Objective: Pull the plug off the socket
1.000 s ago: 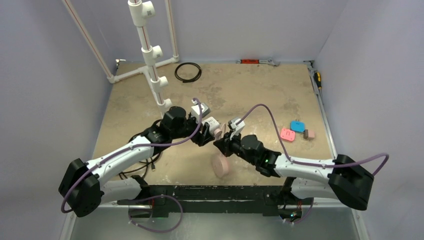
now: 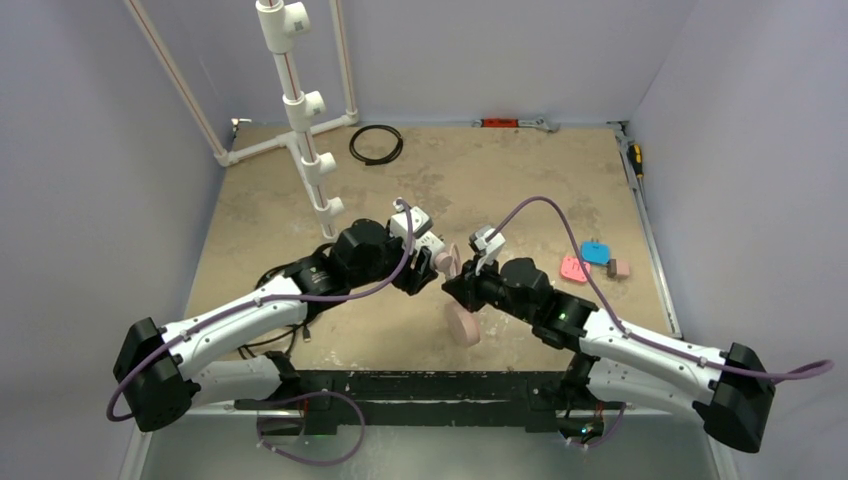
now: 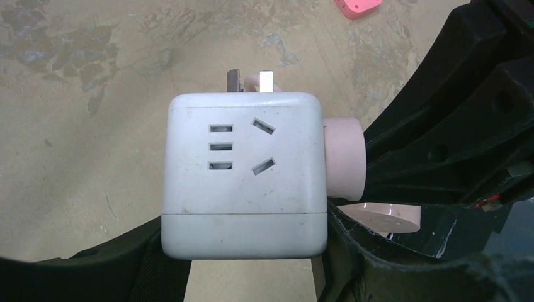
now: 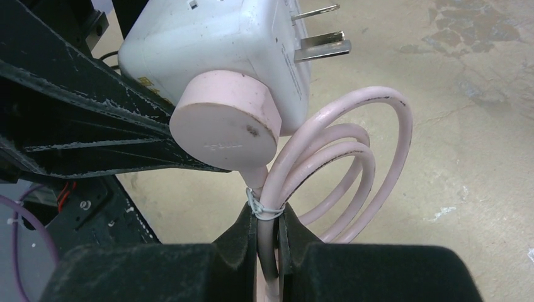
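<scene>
A white cube socket (image 3: 244, 189) with metal prongs sits between the fingers of my left gripper (image 2: 425, 260), low in the left wrist view. The pink plug (image 4: 223, 126) is seated against the socket's side. Below that plug, my right gripper is shut on its pink cable (image 4: 393, 151), just at a white tie around the looped cord. In the top view both grippers meet near the middle, with a round pink end (image 2: 463, 322) hanging below the right one.
Pink (image 2: 572, 270) and blue (image 2: 595, 250) adapters lie at the right, a black cable coil (image 2: 376, 157) at the back. A white pipe frame stands back left. The middle floor is largely clear.
Both grippers have shifted slightly rightward in the top view, the socket and plug moving with them. The hanging pink end has swung right too.
</scene>
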